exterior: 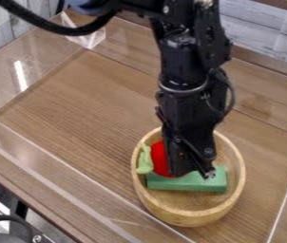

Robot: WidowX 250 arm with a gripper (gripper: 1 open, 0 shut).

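My black gripper (pixel 191 157) hangs over a round light wooden bowl (pixel 184 211), its lower end down inside it. In the bowl are a red object (pixel 161 161), partly hidden behind the gripper, a green block (pixel 184 184) and a pale green piece (pixel 145 158) at the left. The fingertips are hard to make out against these things; the gripper looks shut, with nothing clearly held between its fingers.
The wooden table (pixel 70 123) is bare to the left and right of the bowl. A pale wall stands at the upper left, and the table's front edge runs across the lower left.
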